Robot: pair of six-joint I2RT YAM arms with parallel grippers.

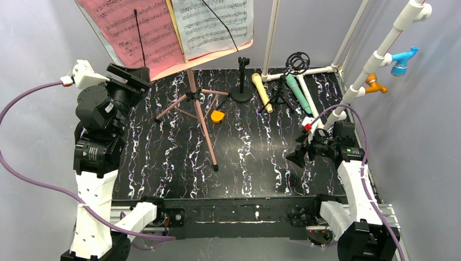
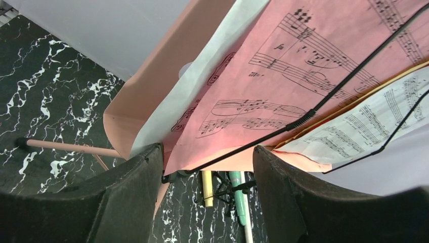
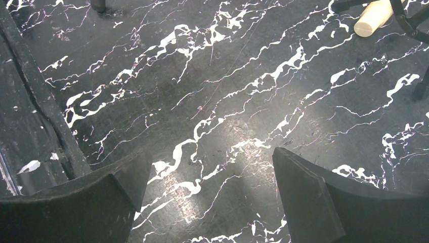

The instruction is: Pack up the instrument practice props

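A pink music stand (image 1: 198,103) stands at the back left, its desk holding a pink sheet of music (image 1: 133,41) and a white sheet (image 1: 212,27) under thin black holder arms (image 1: 140,38). My left gripper is at the desk's lower left edge, fingers parted. Between its fingers, or just beyond them, show the pink sheet's corner and the black arm's end; the left fingertip (image 2: 156,154) overlaps the sheet's edge, and contact cannot be told. My right gripper stands open over bare marbled tabletop at the right, empty.
Behind the stand's right side are a black mic stand (image 1: 241,87), a cream microphone (image 1: 262,92), a small black tripod (image 1: 278,98) and a green microphone (image 1: 297,93). An orange-yellow item (image 1: 217,116) lies by the stand's legs. White pipes (image 1: 375,60) rise at right. The front middle is clear.
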